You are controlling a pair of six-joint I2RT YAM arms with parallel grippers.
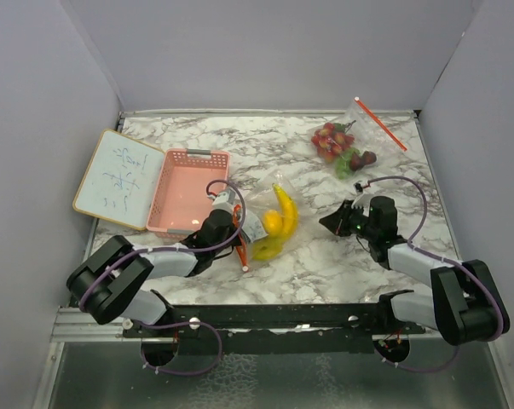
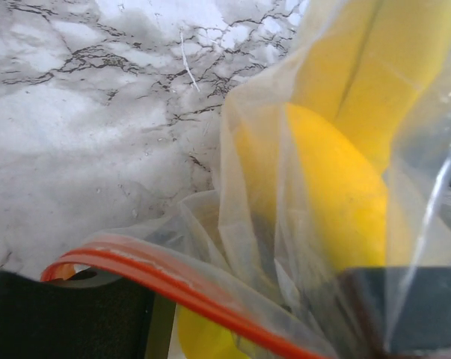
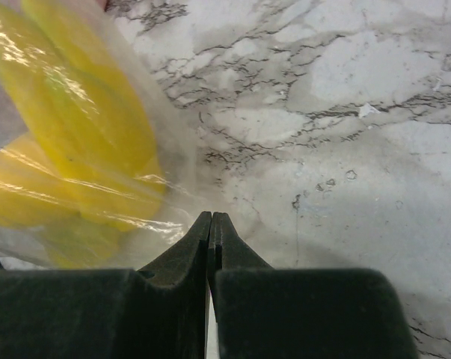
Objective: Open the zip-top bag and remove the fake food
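The clear zip bag (image 1: 264, 217) lies mid-table with yellow fake food inside: a banana (image 1: 285, 207), a round lemon-like piece (image 1: 273, 222) and more yellow pieces. Its red zipper strip (image 2: 173, 284) runs across the fingers of my left gripper, which are apart, with bag plastic and yellow food visible around them; whether they grip the plastic is unclear. My right gripper is shut just right of the bag's right end, with nothing visible between its tips.
A pink basket (image 1: 189, 187) stands back left, beside a whiteboard (image 1: 112, 183). A second bag with mixed fake fruit (image 1: 333, 143) lies back right. Bare marble is free at the front and back middle.
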